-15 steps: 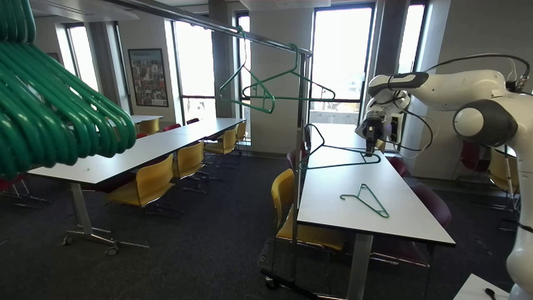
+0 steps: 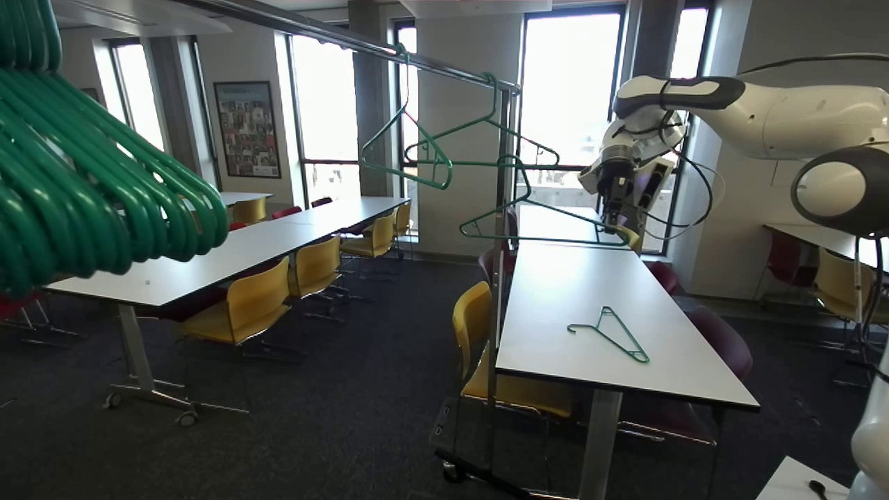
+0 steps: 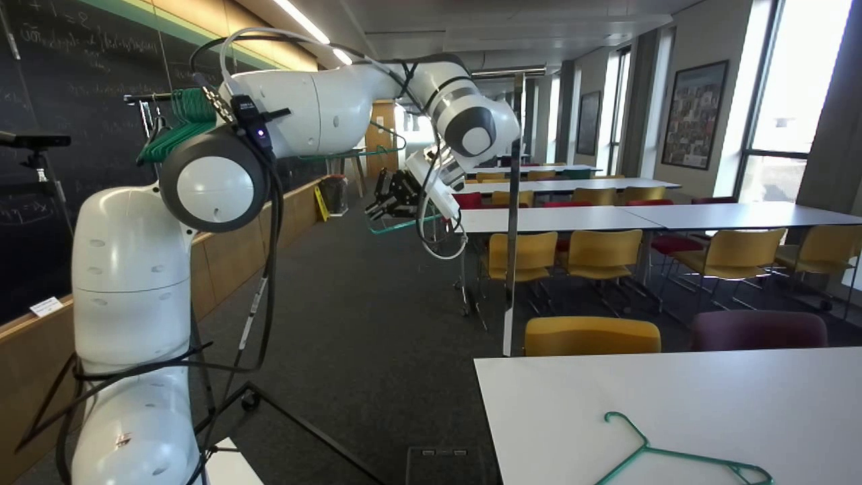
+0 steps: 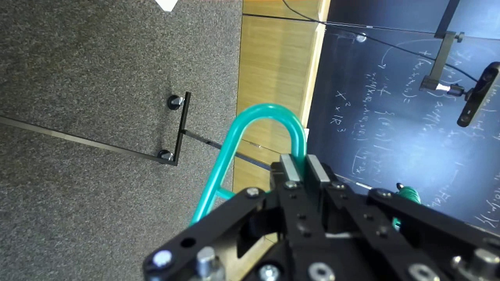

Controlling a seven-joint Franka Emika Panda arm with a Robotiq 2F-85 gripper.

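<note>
My gripper is shut on one end of a green hanger [image 4: 268,110]. In the first exterior view this held hanger [image 2: 542,239] is in the air, hook up, stretching left from the gripper [image 2: 612,218] toward the upright of the rack. Its hook stands below the metal rail [image 2: 450,68], apart from it. Two other green hangers hang near the rail's end, a left one [image 2: 448,154] and a right one [image 2: 481,162]. From the second exterior view the gripper [image 3: 378,211] appears left of the rack's post, with the hanger's lower bar [image 3: 404,227] partly hidden.
Another green hanger [image 2: 621,337] lies flat on the white table [image 2: 558,325]. Many green hangers [image 2: 92,183] bunch at the rail's near left. The rack's upright post [image 2: 501,275] stands beside the table. Chairs line this table and another; dark floor [image 2: 358,375] between them is clear.
The arm has risen, lifting the held hanger clear above the table. The hanger has turned more level, its hook now upright and higher. The left hanging one has shifted slightly.
</note>
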